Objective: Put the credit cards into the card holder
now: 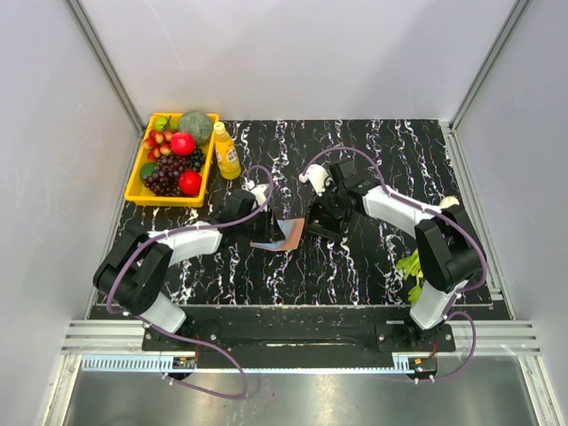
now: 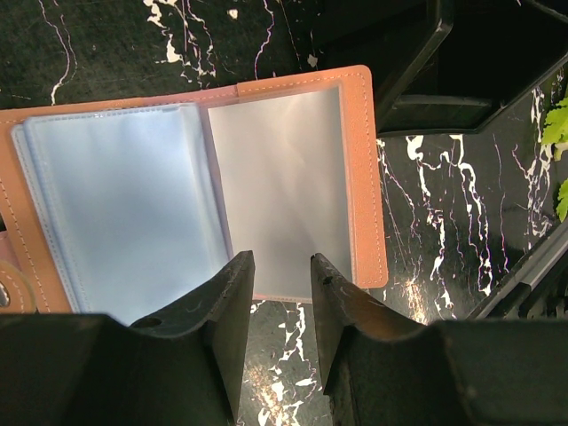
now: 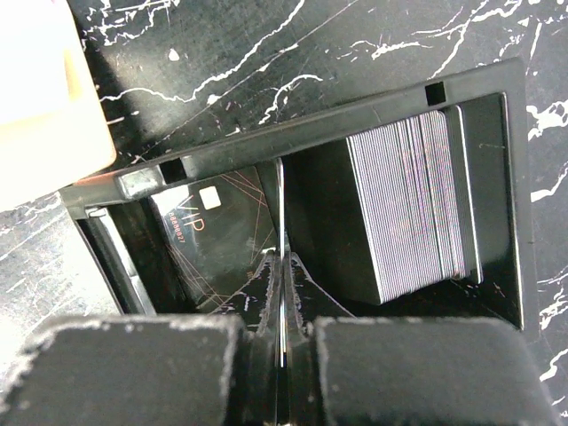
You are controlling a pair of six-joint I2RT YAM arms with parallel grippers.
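Note:
My left gripper hangs over an open tan card holder (image 2: pixel 368 177), its fingers a little apart with nothing visible between them; blue sleeves (image 2: pixel 115 204) and a white inner panel (image 2: pixel 275 177) show. My right gripper is shut inside the black card box (image 3: pixel 373 111); a thin upright edge shows at its fingertips, and whether it is held I cannot tell. The box holds a dark card (image 3: pixel 204 231) lying flat on one side and a stack of cards (image 3: pixel 404 204) on the other.
A yellow fruit basket (image 1: pixel 138 195) and a juice bottle (image 1: pixel 226 155) stand at the back left. Leafy greens (image 1: pixel 413 266) lie at the right, partly under the right arm. The front middle of the table is clear.

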